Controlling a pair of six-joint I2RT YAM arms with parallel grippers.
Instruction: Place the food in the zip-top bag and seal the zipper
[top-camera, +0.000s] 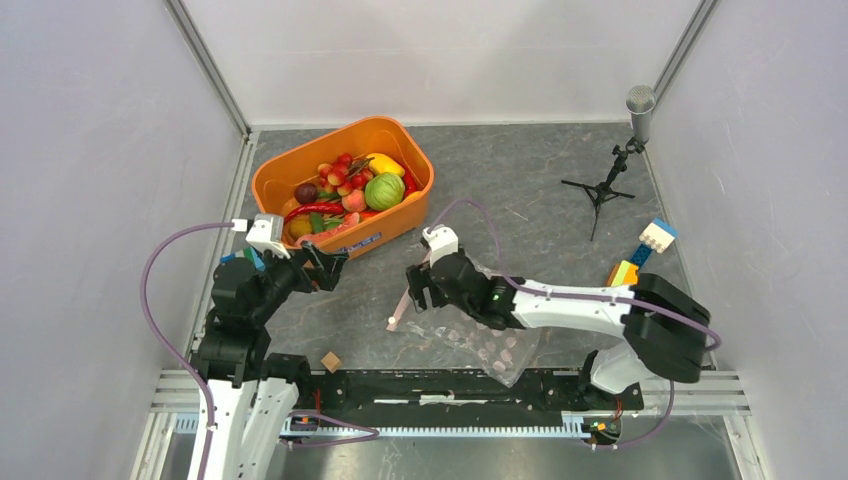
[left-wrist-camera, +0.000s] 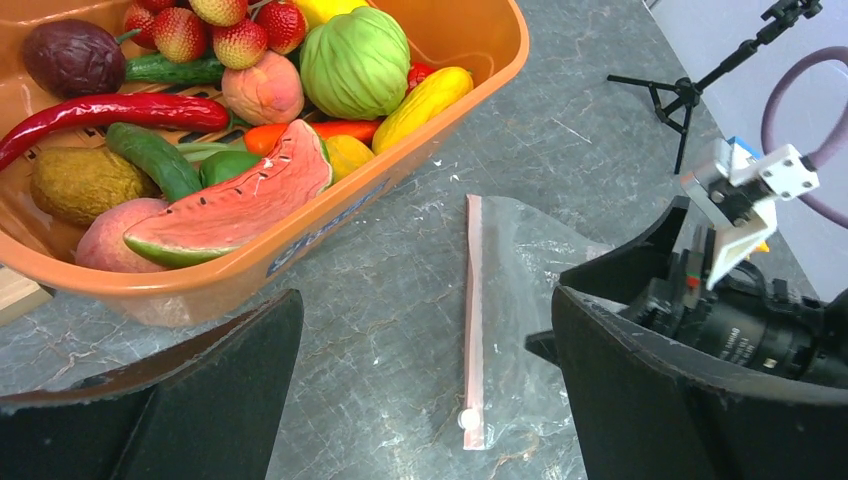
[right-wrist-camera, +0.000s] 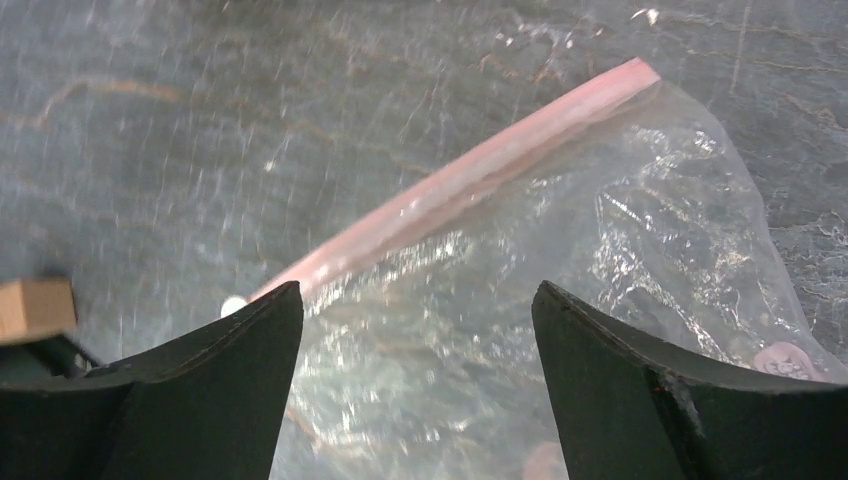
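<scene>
A clear zip top bag (top-camera: 490, 345) with pink dots lies flat on the table, its pink zipper strip (left-wrist-camera: 475, 310) running along one edge. The round white slider (left-wrist-camera: 469, 419) sits at the strip's near end. Over the bag hovers my right gripper (top-camera: 425, 290), open and empty; in the right wrist view the strip (right-wrist-camera: 450, 190) crosses beyond its fingers. My left gripper (top-camera: 325, 272) stands open beside the orange basket (top-camera: 275, 180), nothing between its fingers. Toy food fills that basket, including a watermelon slice (left-wrist-camera: 240, 200), a cabbage (left-wrist-camera: 355, 62) and a red chili pepper (left-wrist-camera: 115, 113).
A small wooden block (top-camera: 331, 361) lies near the front edge. A microphone on a tripod (top-camera: 601, 190) and toy bricks (top-camera: 645, 250) stand at the right. Bare table (top-camera: 490, 180) stretches behind the bag.
</scene>
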